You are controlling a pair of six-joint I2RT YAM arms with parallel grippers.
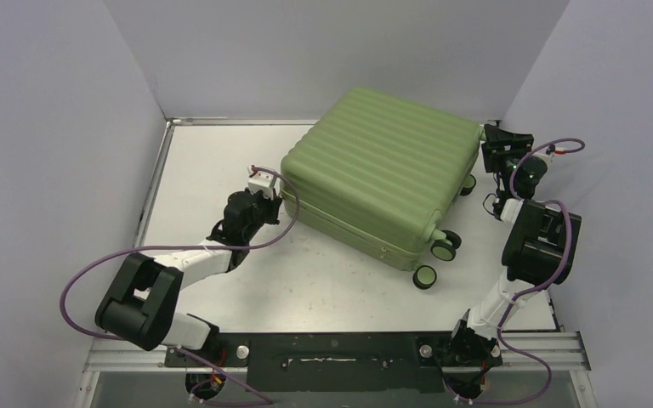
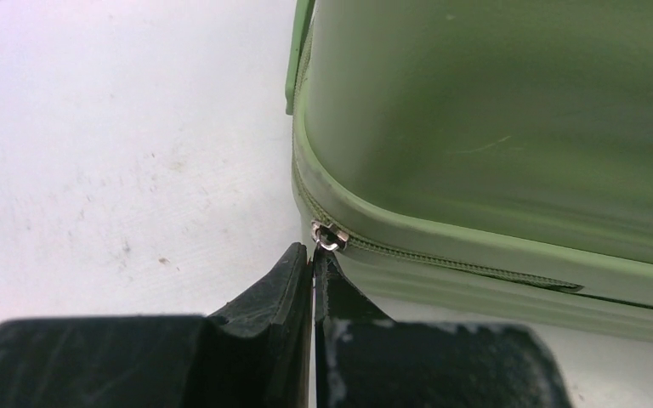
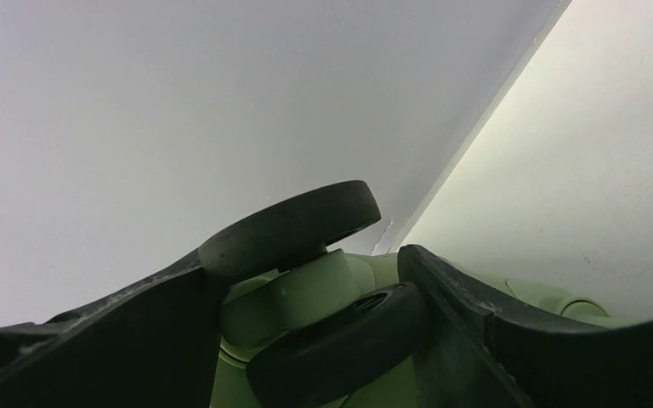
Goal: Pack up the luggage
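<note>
The closed green suitcase (image 1: pixel 383 161) lies flat and slanted on the white table. At its left corner, in the left wrist view, a silver zipper slider (image 2: pixel 332 237) sits on the zipper track (image 2: pixel 442 261). My left gripper is shut with its tips right at that slider, the small pull pinched between them. At the far right corner, my right gripper (image 1: pixel 487 140) is at one of the suitcase's wheels. The right wrist view shows a dark twin wheel (image 3: pixel 293 228) between the fingers of that gripper, touched from both sides.
More wheels (image 1: pixel 425 277) stick out at the suitcase's right side. Grey walls (image 1: pixel 340 51) close off the back and sides, the right arm close to one of them. Free table surface (image 1: pixel 212 166) lies to the left and in front.
</note>
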